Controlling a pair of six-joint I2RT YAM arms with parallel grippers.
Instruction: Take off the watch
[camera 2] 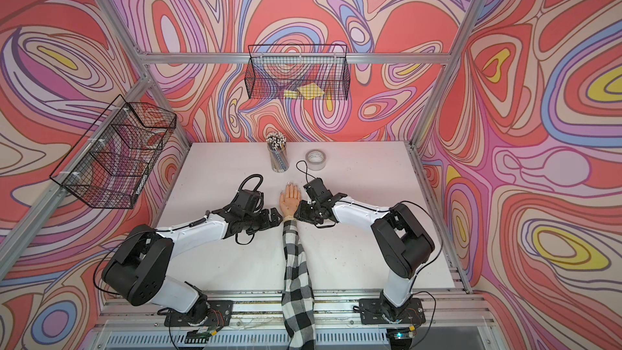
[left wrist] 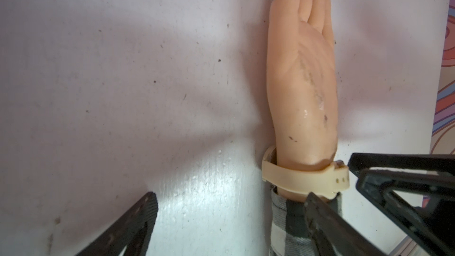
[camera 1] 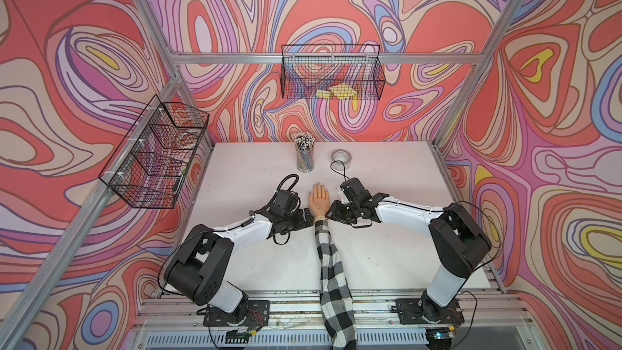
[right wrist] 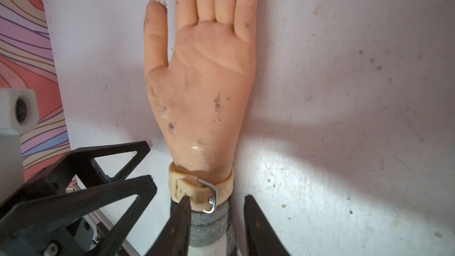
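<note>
A beige watch strap (right wrist: 184, 186) with a silver buckle (right wrist: 211, 199) circles the wrist of a mannequin hand (right wrist: 203, 80), which lies palm up on the table. In the right wrist view, my right gripper is part open, its fingertips apart near the buckle, with nothing seen held. My left gripper stands wide open, one finger (left wrist: 327, 225) in front of the checked sleeve (left wrist: 296, 222) just below the strap. From above, the left gripper (camera 1: 307, 218) is left of the wrist and the right (camera 1: 333, 210) is right of it. The watch face is hidden.
A holder of pens or sticks (camera 1: 304, 155) and a roll of tape (camera 1: 340, 157) stand at the back of the white table (camera 1: 401, 168). Wire baskets (camera 1: 333, 77) hang on the frame behind and at the left. Both table sides are free.
</note>
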